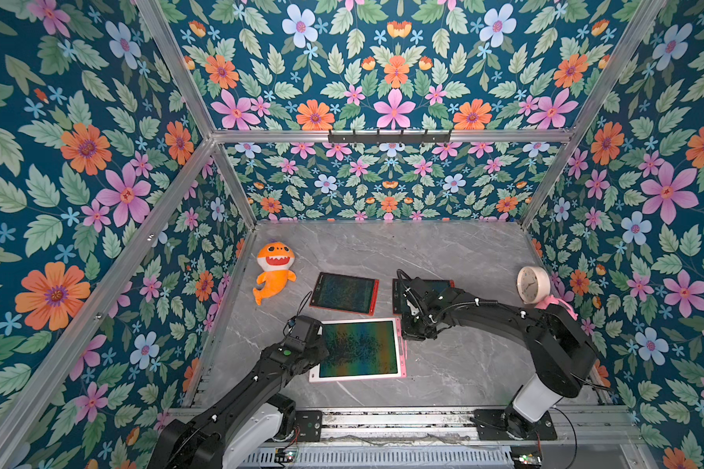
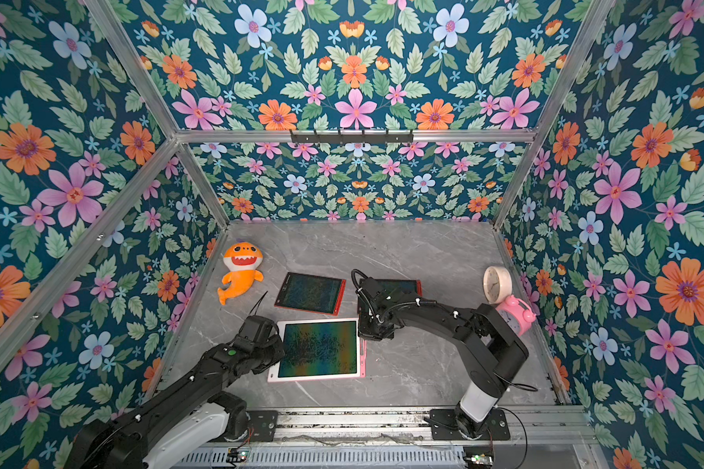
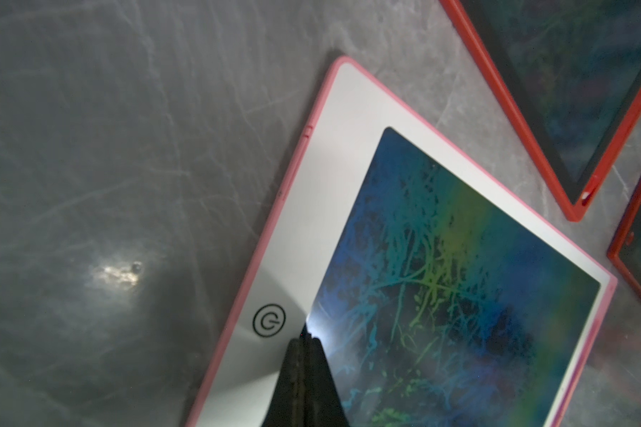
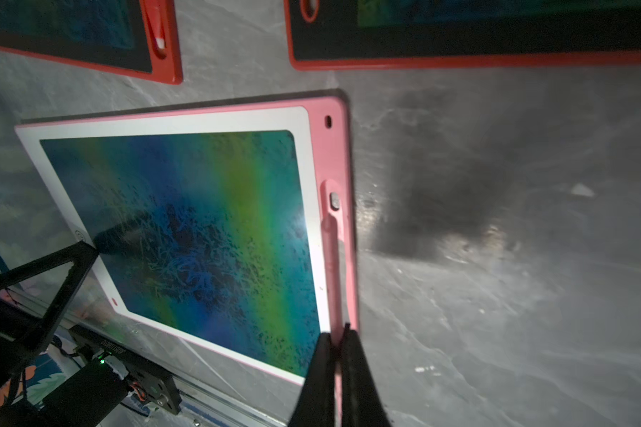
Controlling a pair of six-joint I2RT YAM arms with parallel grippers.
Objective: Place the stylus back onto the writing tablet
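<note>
The large white-and-pink writing tablet (image 1: 357, 349) lies at the front middle. In the right wrist view a pink stylus (image 4: 331, 270) lies along the slot on the tablet's right edge. My right gripper is shut over its lower part; whether the stylus is between the fingertips or under them I cannot tell, nor whether it is fully seated. My left gripper is shut at the tablet's left border, beside the round power mark (image 3: 269, 320), with nothing visible between its fingers.
Two smaller red-framed tablets (image 2: 309, 293) (image 2: 391, 287) lie behind the large one. An orange shark plush (image 1: 273, 269) is at the back left. A clock (image 2: 496, 283) and a pink object (image 2: 514, 315) stand at the right. Bare marble surrounds the tablets.
</note>
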